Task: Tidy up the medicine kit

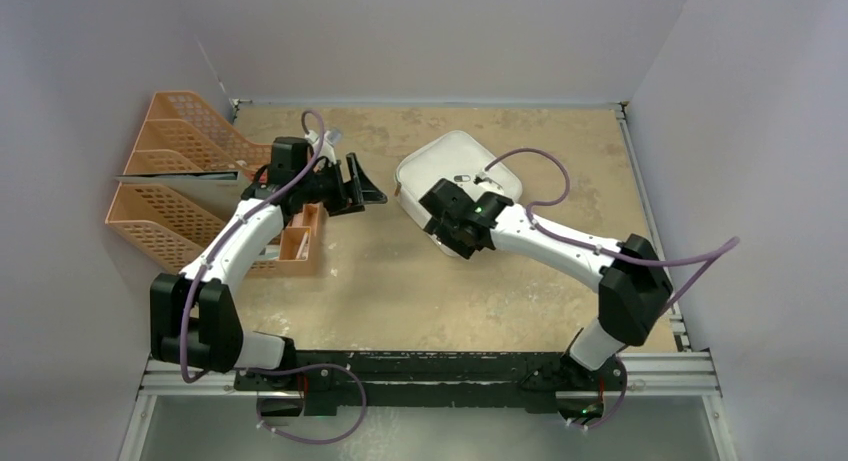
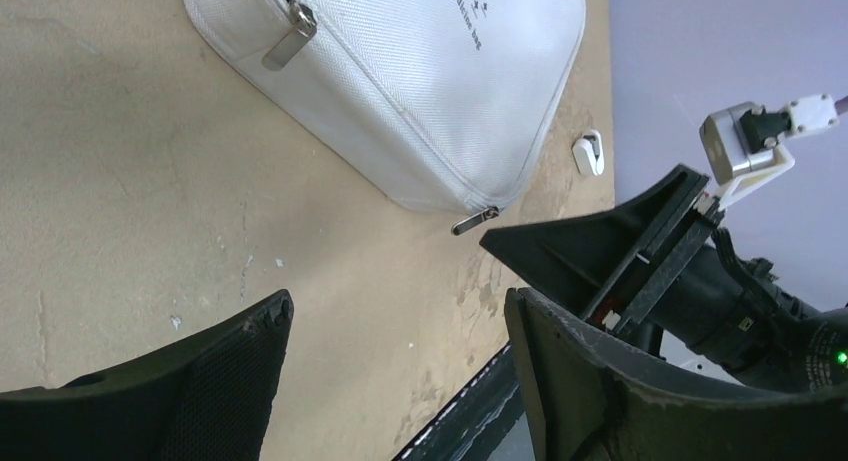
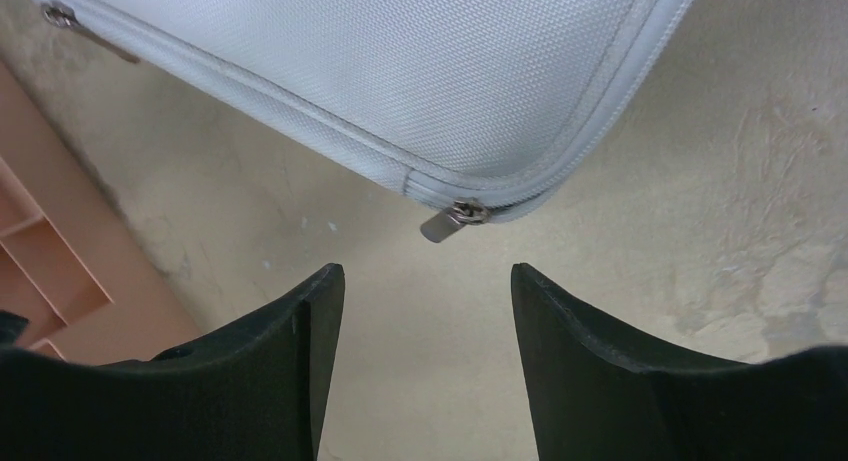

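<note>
A white zippered medicine kit (image 1: 440, 166) lies shut on the table, set at a slant. My left gripper (image 1: 384, 189) hovers left of it, fingers apart; in the left wrist view only bare table shows between its fingers. Over the kit's near corner is my right gripper (image 1: 440, 231), open. In the right wrist view a metal zipper pull (image 3: 440, 224) at the kit's corner sits just beyond the fingertips, touched by neither. A second pull (image 2: 288, 47) hangs at the kit's left side.
At the far left stands an orange multi-compartment organizer (image 1: 310, 251), partly under my left arm. A small white clip-like item (image 2: 588, 153) lies beyond the kit. Table in front of the kit is clear.
</note>
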